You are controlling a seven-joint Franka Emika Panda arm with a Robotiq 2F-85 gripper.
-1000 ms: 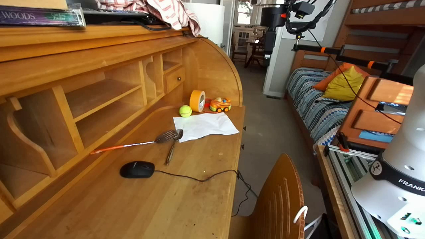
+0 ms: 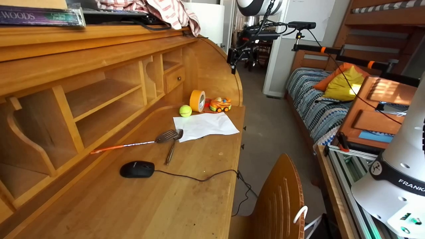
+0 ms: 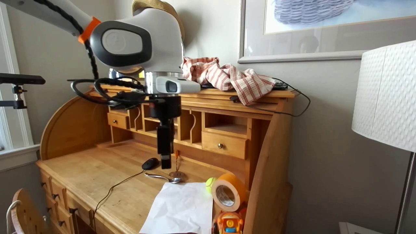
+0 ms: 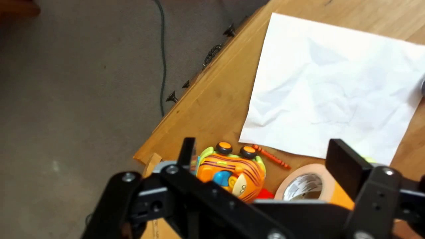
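Note:
High above the far right end of the desk, my gripper (image 2: 240,65) points down, open, with nothing held between its fingers. From the wrist view, its two black fingers (image 4: 186,153) stand wide apart. Between and beyond them, well below, appear an orange toy car (image 4: 233,173), a roll of orange tape (image 4: 308,183) and a red crayon (image 4: 272,156) beside a white sheet of paper (image 4: 330,91). A tennis ball (image 2: 185,111) sits left of the tape roll; in the wrist view it is mostly hidden behind a finger.
A spatula (image 2: 165,136), a spoon (image 2: 172,150) and a black mouse (image 2: 137,169) lie on the desk (image 2: 167,207). The desk's curved side panel (image 2: 217,71) rises behind the car and tape. A chair (image 2: 279,199) stands at the front; the near desktop is largely bare.
In exterior view 1 my gripper has shifted left, closer to the desk's far end, and its wrist has turned. Nothing on the desk has visibly moved.

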